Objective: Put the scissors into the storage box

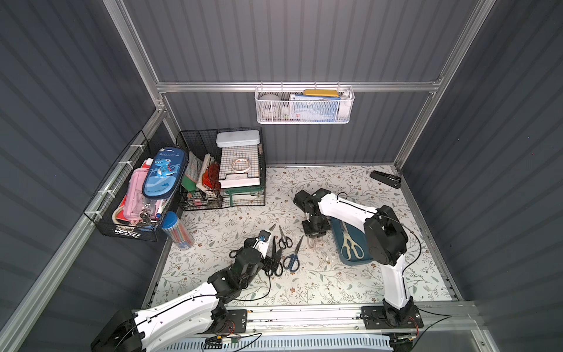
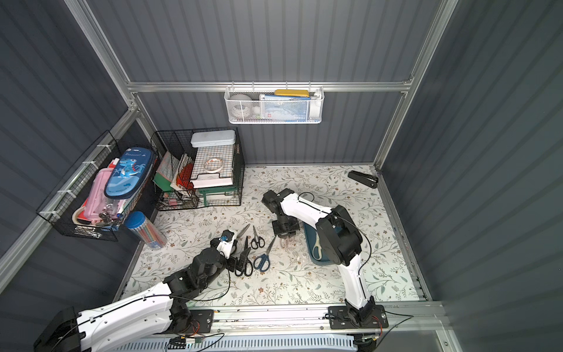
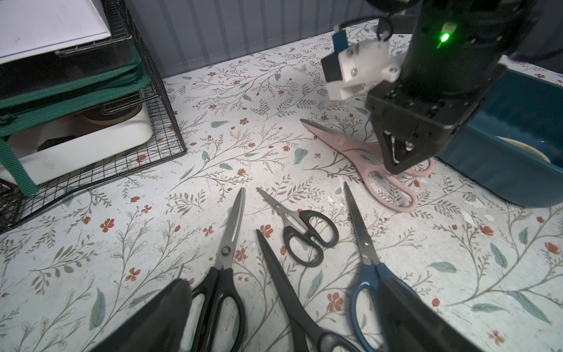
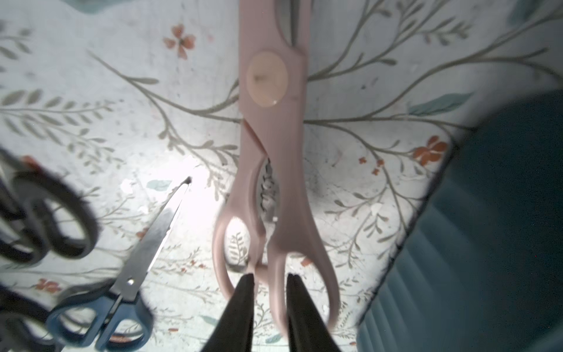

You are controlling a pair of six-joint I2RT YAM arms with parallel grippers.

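My right gripper hangs low over pink scissors (image 4: pixel 287 152), its fingers part open at the handles; whether it touches them I cannot tell. The teal storage box (image 3: pixel 504 170) is just to its right, with cream scissors (image 1: pixel 350 240) inside. On the table lie blue scissors (image 4: pixel 117 305), small black scissors (image 3: pixel 305 234) and several larger dark scissors (image 3: pixel 225 293). My left gripper (image 1: pixel 271 258) is open above the dark scissors, its blurred fingers at the lower edge of the left wrist view.
Black wire baskets (image 1: pixel 196 199) full of stationery stand at the back left, near a pen tube (image 1: pixel 179 231). A white mesh basket (image 1: pixel 305 117) hangs on the back wall; a black stapler (image 1: pixel 384 179) lies back right. The rear middle table is clear.
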